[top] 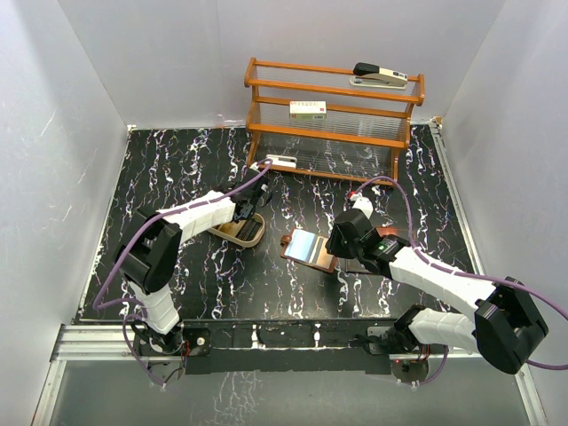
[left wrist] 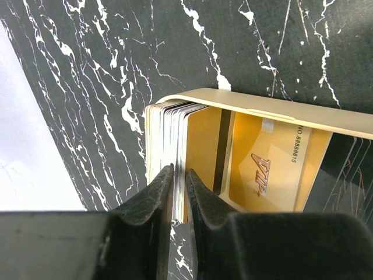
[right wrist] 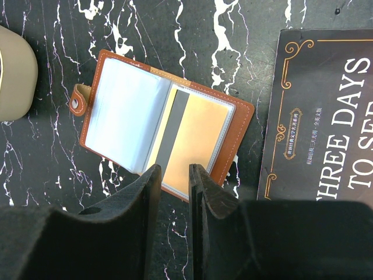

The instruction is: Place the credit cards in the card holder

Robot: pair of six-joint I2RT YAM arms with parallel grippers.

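In the left wrist view, a stack of cards stands on edge at one end of the beige container. My left gripper has its fingertips at the stack's face, a narrow gap between them. Card edges show in that gap; whether the pads touch a card cannot be told. The brown card holder lies unfolded in the right wrist view, with clear sleeves on the left and a yellow card with a dark stripe on its right side. Above its lower edge my right gripper is open, empty.
More yellow cards lie in the container. Right of the holder is a dark book. A wooden rack stands along the back wall. Bare table lies in front of the container and holder.
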